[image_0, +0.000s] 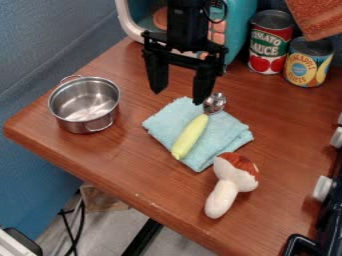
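Observation:
My black gripper (179, 78) hangs open above the table, over the back of a light blue folded towel (171, 122), with nothing between its fingers. On the towel lies a yellow, elongated object (189, 136), with a silver spoon-like item (214, 103) at its upper end. A steel pot (84, 104) stands on the left. A mushroom-shaped toy (230, 185) with a brown and white cap lies at the front right of the towel.
Two cans, red (269, 48) and yellow (307, 64), stand at the back right beside a teal toy microwave (231, 30). A black appliance (321, 215) lines the right edge. The wooden table (134, 180) is bare at the front left.

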